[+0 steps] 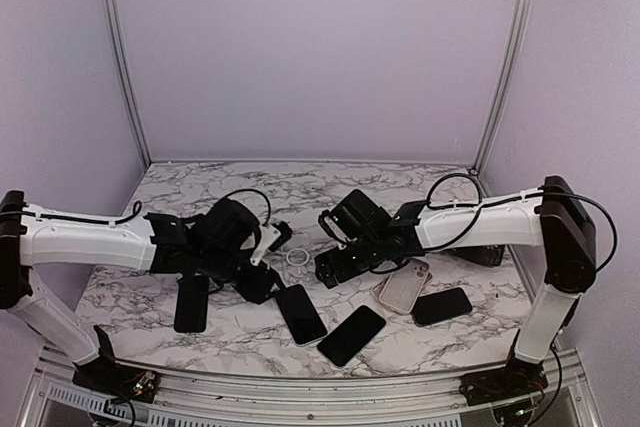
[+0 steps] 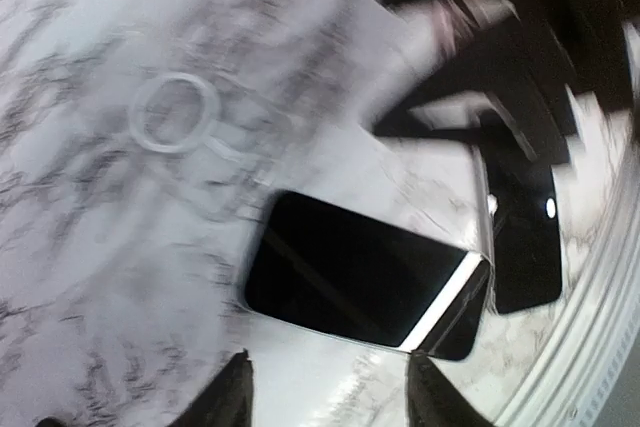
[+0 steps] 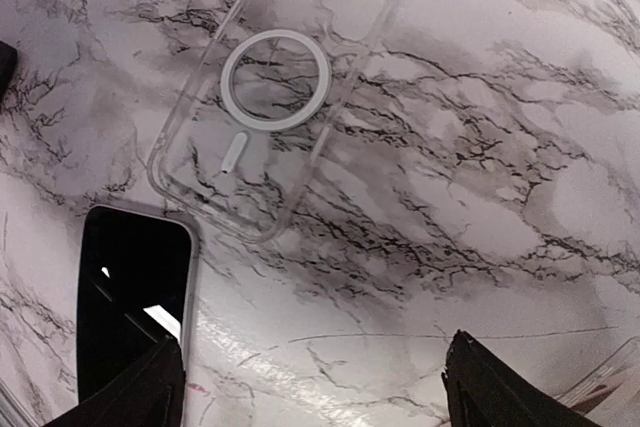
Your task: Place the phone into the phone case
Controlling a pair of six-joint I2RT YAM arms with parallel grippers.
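Note:
A clear phone case with a white ring (image 1: 297,266) lies flat between my two grippers, and in the right wrist view the whole clear case (image 3: 270,124) shows empty. Just in front of it rests a black phone (image 1: 300,315), screen up; a second black phone (image 1: 351,335) is beside it to the right. My left gripper (image 1: 270,261) hovers behind and left of the nearer phone; its fingers (image 2: 232,397) are apart with nothing held, and that phone (image 2: 350,272) lies ahead of them. My right gripper (image 1: 325,245), also open and empty, hangs right of the clear case.
At right, a pinkish case (image 1: 403,289) lies near another black phone (image 1: 442,307). A dark phone-sized slab (image 1: 191,305) rests at left. The two grippers are close together, with the right one (image 2: 500,77) looming in the left wrist view. The back of the marble table (image 1: 300,182) is clear.

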